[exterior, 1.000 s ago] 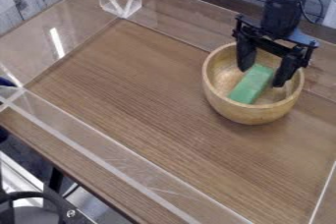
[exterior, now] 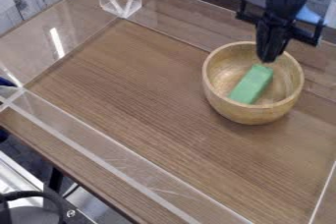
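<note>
A wooden bowl (exterior: 219,81) stands on the right part of the brown table, with a green rectangular block (exterior: 252,84) lying inside it. My black gripper (exterior: 270,43) hangs above the bowl's back rim, shut, with nothing visible between its fingers.
The wooden table (exterior: 118,120) is clear across its middle and front. A transparent piece (exterior: 120,0) is at the back left, by the table's edge. Black hardware and cables (exterior: 33,211) show at the lower left corner, off the table.
My gripper has risen up and back, out of the bowl. The green block stays in the bowl and is now fully in sight.
</note>
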